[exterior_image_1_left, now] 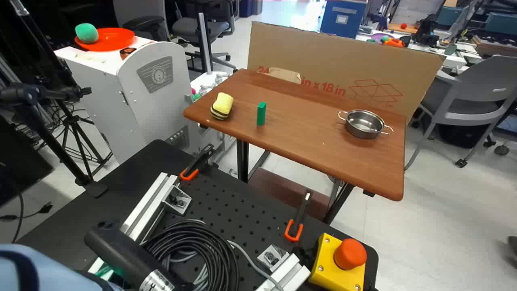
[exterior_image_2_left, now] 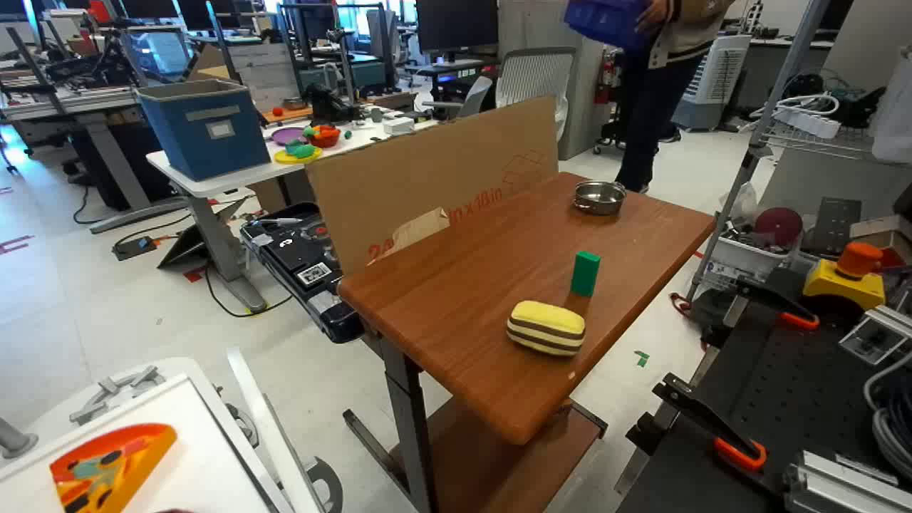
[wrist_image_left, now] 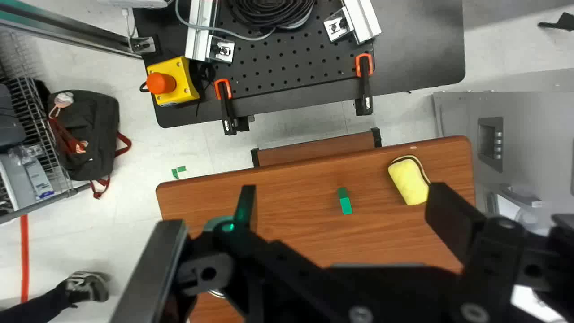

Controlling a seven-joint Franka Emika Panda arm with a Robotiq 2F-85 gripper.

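A green block (exterior_image_1_left: 261,113) stands upright on the brown table (exterior_image_1_left: 310,140). Left of it in exterior view 1 lies a yellow plush (exterior_image_1_left: 221,106) with dark stripes. Toward the table's other end sits an empty metal pot (exterior_image_1_left: 364,124) with two handles. In the wrist view, my gripper is open high above the table, fingers wide apart. The green block (wrist_image_left: 345,201) shows in the gap, well below and untouched; the yellow plush (wrist_image_left: 409,180) appears beside the right finger. Most of the pot is hidden behind the gripper there.
A cardboard panel (exterior_image_2_left: 444,179) stands along the table's far edge. The black bench (exterior_image_1_left: 228,194) carries clamps, coiled cable and a yellow box with a red button (exterior_image_1_left: 342,259). The tabletop between block and pot is clear. A person (exterior_image_2_left: 641,102) stands behind the table.
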